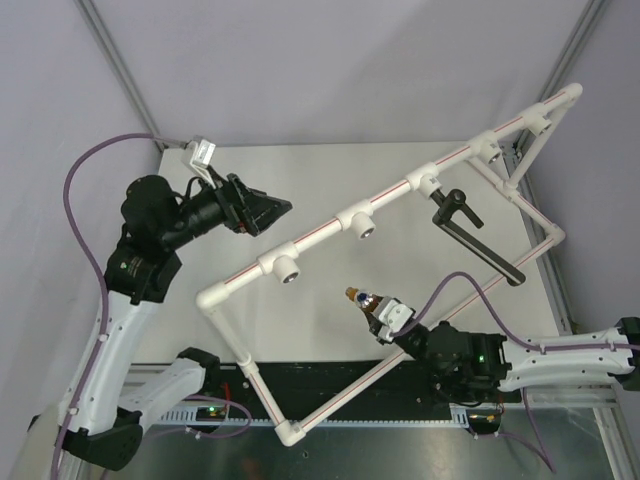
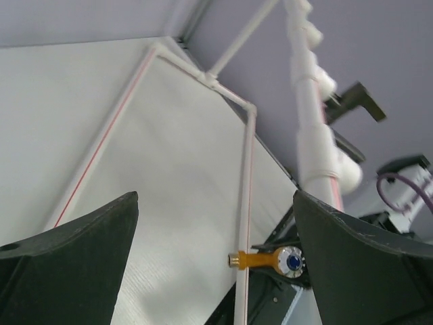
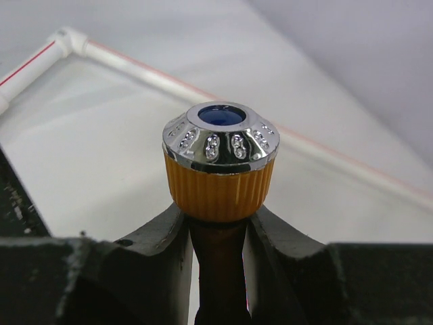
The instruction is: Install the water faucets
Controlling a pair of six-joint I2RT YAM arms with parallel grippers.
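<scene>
A brass faucet with chrome cap is held in my right gripper (image 1: 385,315), below the white pipe frame; the right wrist view shows the ribbed orange cap and chrome top (image 3: 220,152) between its fingers. My left gripper (image 1: 262,208) is open above the upper pipe (image 1: 325,229) on the left side, nothing between its fingers. Several white tee outlets (image 1: 285,266) line that pipe, and a black faucet (image 1: 470,240) with a long spout hangs at one on the right.
The white frame's lower rail (image 1: 360,388) runs diagonally beneath. A pale board (image 1: 210,300) lies behind, with walls on both sides and a dark strip along its near edge.
</scene>
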